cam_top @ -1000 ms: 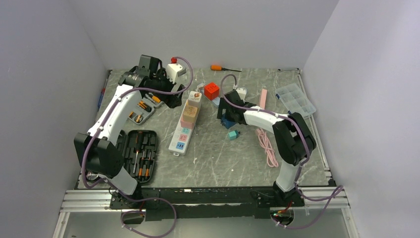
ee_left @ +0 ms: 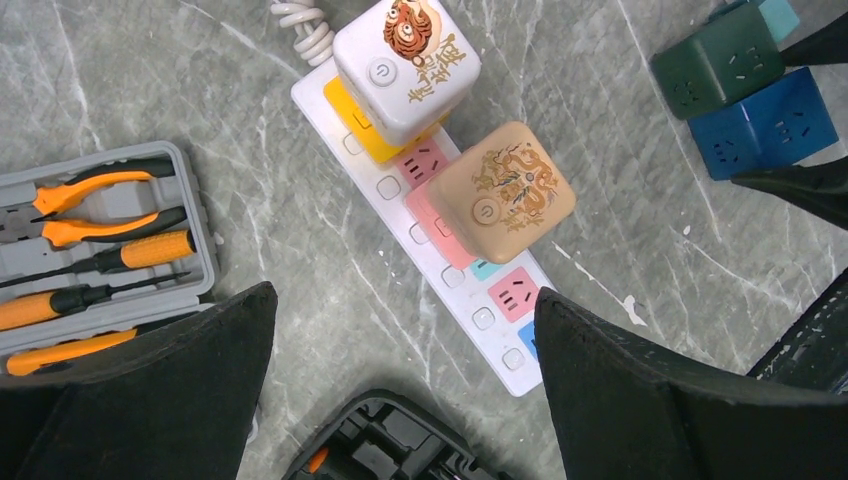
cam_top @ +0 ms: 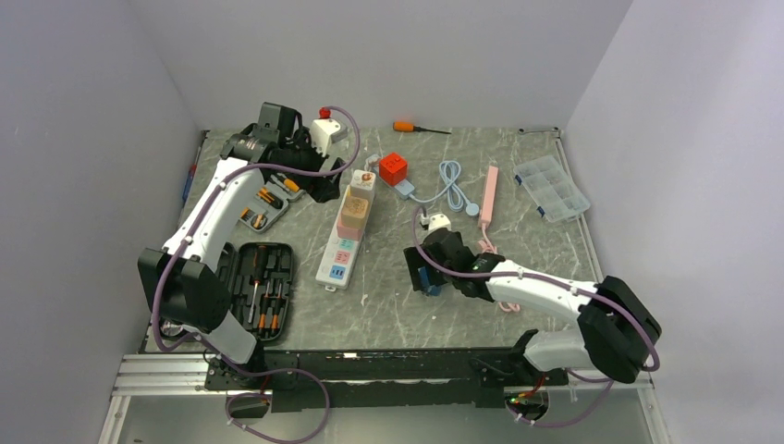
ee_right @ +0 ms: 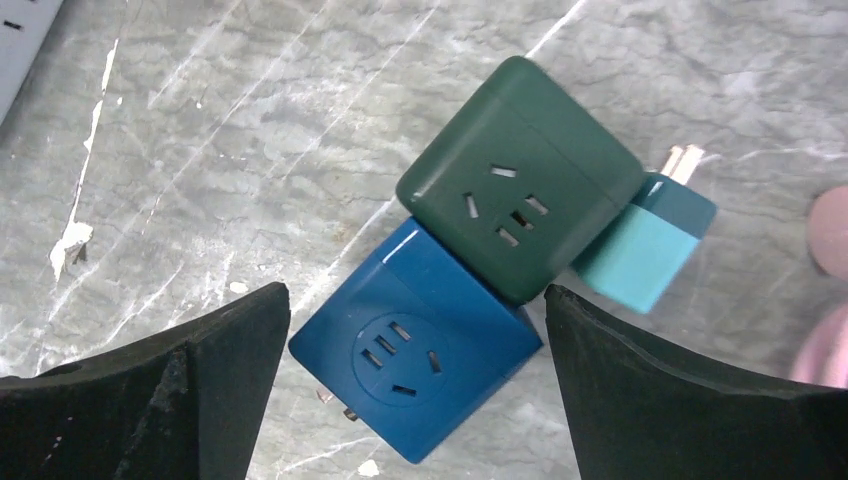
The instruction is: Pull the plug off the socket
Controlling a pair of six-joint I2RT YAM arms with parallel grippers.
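A white power strip [cam_top: 334, 270] stands left of centre, carrying stacked plugs topped by a white cube [ee_left: 406, 65] and a tan cube [ee_left: 503, 192]. My left gripper hangs open above the strip and stack. My right gripper is open, low over a blue cube [ee_right: 410, 350] that lies against a dark green cube [ee_right: 515, 175], both showing socket holes, with a teal plug [ee_right: 650, 240] beside them.
Tool cases [cam_top: 237, 277] line the left. A red cube [cam_top: 393, 169], a coiled blue cable [cam_top: 451, 185], a pink strip [cam_top: 490, 194] and a clear organiser [cam_top: 553, 187] occupy the back and right. The front middle is mostly clear.
My right arm has moved toward the front, with the cubes now lying nearer the front beneath its gripper. The left arm has stayed still.
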